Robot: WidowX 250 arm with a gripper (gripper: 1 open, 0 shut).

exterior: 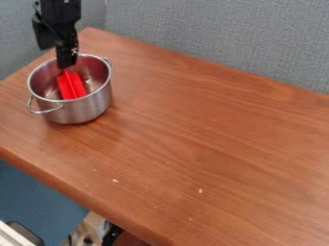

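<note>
A steel pot [90,104] with two side handles stands at the left of the wooden table. Inside it lie red bar-shaped pieces [72,85]. My black gripper [64,60] reaches down from the top edge to the back left rim of the pot, just above the red pieces, open; whether its fingertips touch anything cannot be made out.
The wooden table [218,144] is bare to the right and front of the pot. A grey padded wall [225,38] runs along the back. Blue floor and some clutter show past the lower left edge.
</note>
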